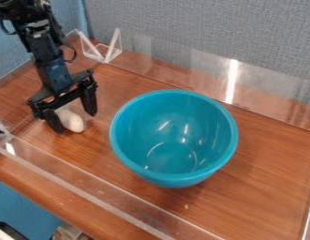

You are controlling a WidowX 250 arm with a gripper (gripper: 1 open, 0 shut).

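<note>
My black gripper is low over the left part of the wooden table, open around a small white rounded object that lies on the wood just beneath its fingers. The object is partly hidden by the gripper, and I cannot tell whether the fingers touch it. A large turquoise bowl stands to the right, apart from the gripper.
A clear plastic stand is at the back left. The table's right part is bare. A grey padded wall backs the table, and clear edging runs along the front.
</note>
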